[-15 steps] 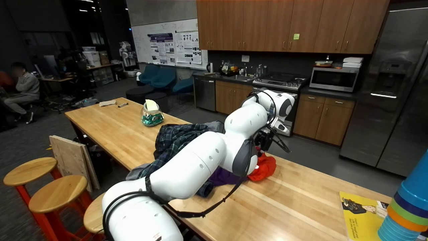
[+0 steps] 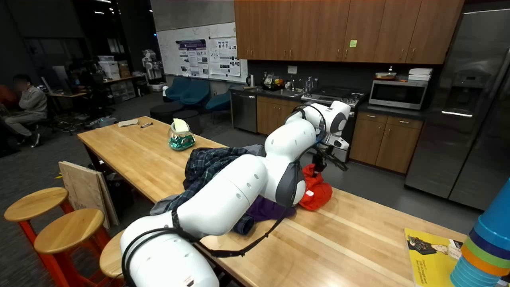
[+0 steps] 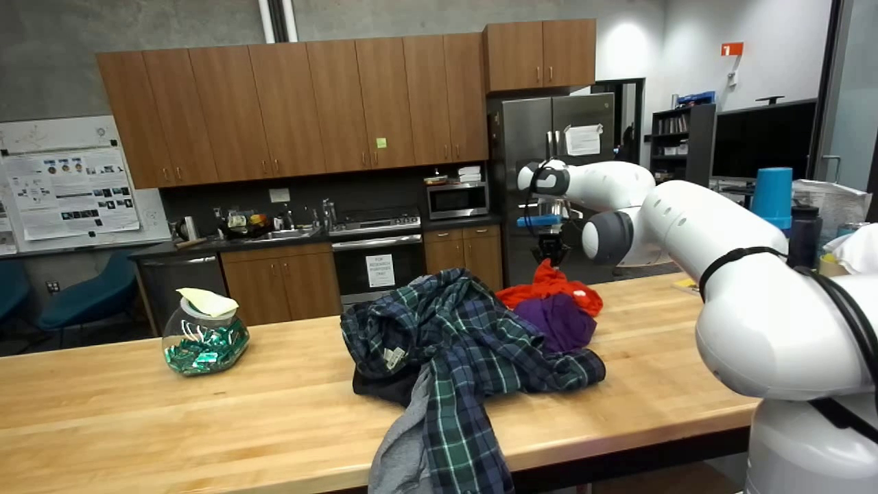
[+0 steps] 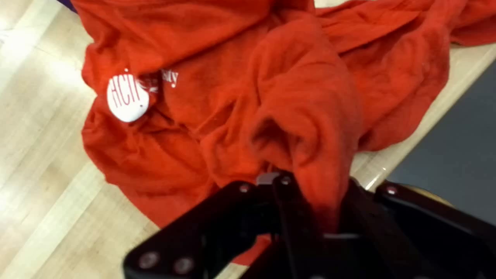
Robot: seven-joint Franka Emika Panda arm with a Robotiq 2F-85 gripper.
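Observation:
In the wrist view my gripper is shut on a bunched fold of a red shirt (image 4: 223, 121), which rises between the dark fingers. The rest of the shirt spreads on the table below, showing a white round print with letters. From the second exterior view, the gripper (image 3: 551, 247) is above the red cloth (image 3: 535, 287), whose top is drawn up to a peak. A purple cloth (image 3: 558, 322) lies against the red one, and a dark green plaid shirt (image 3: 469, 337) is heaped beside them.
Grey cloth (image 3: 405, 440) hangs over the table's near edge. A glass jar of green-wrapped items (image 2: 180, 138) stands farther along the table (image 2: 129, 143). Toward the other end are a yellow magazine (image 2: 430, 260) and stacked coloured cups (image 2: 487, 244); wood between is bare.
The gripper has risen from low over the cloth. The red shirt's held part has come up with it, and the red heap now stands taller and shows farther right.

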